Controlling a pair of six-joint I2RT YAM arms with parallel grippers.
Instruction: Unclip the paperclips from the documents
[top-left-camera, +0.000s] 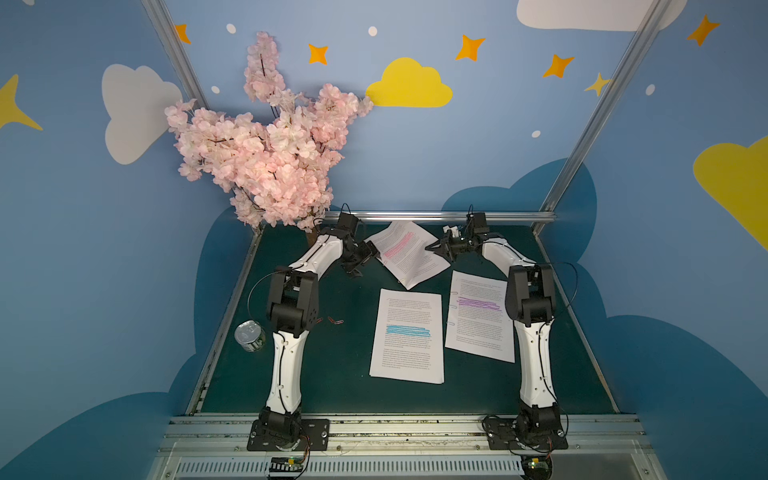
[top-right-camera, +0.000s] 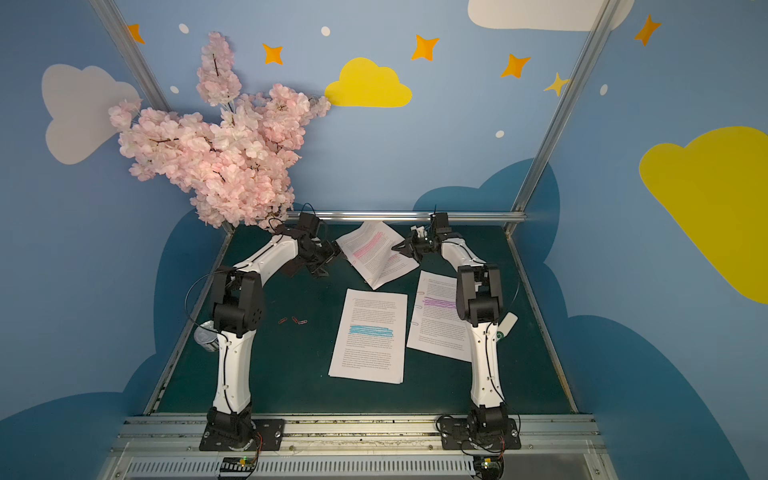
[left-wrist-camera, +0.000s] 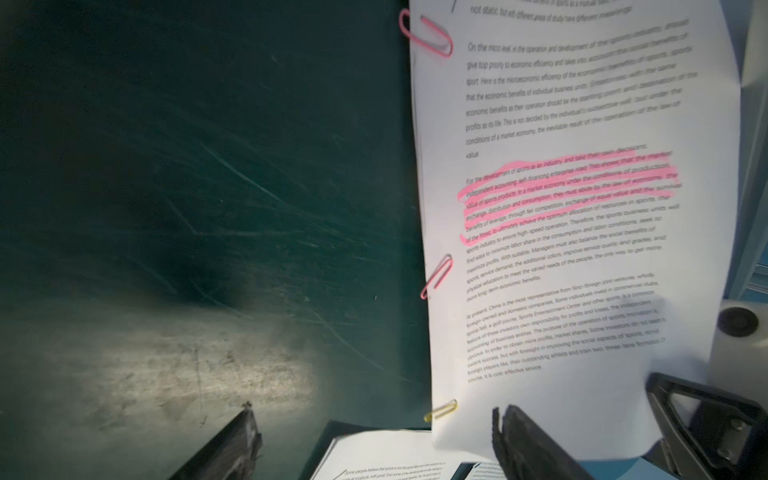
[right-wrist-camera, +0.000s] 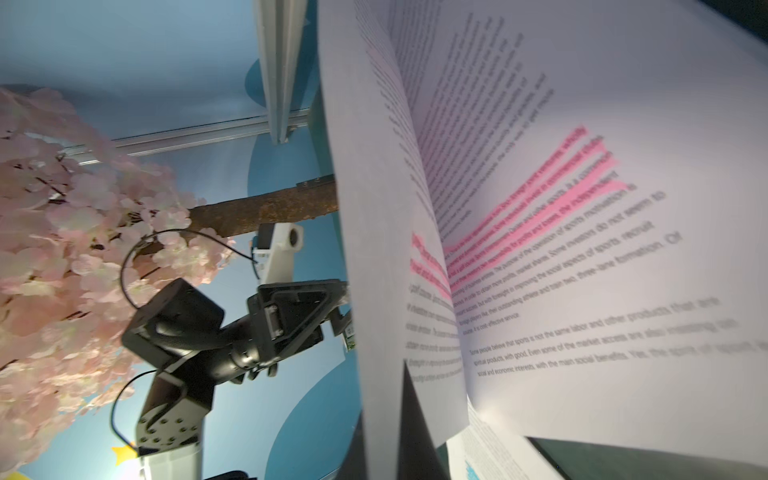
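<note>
The pink-highlighted document (top-left-camera: 400, 248) lies at the back, bent up along its right side. My right gripper is shut on its edge, one finger on each side of the sheet. Along the opposite edge, the left wrist view shows a pink paperclip (left-wrist-camera: 428, 33), a second pink paperclip (left-wrist-camera: 437, 276) and a yellow paperclip (left-wrist-camera: 441, 411), all on the paper. My left gripper stands open beside that edge, with no clip between its fingers. Loose paperclips (top-right-camera: 299, 321) lie on the table at the left.
A blue-highlighted document (top-left-camera: 408, 352) lies at front centre, with a purple-highlighted document (top-left-camera: 480, 324) to its right. A can (top-left-camera: 249, 336) stands far left. The blossom tree (top-left-camera: 272, 160) fills the back left. Bare green table lies left of the papers.
</note>
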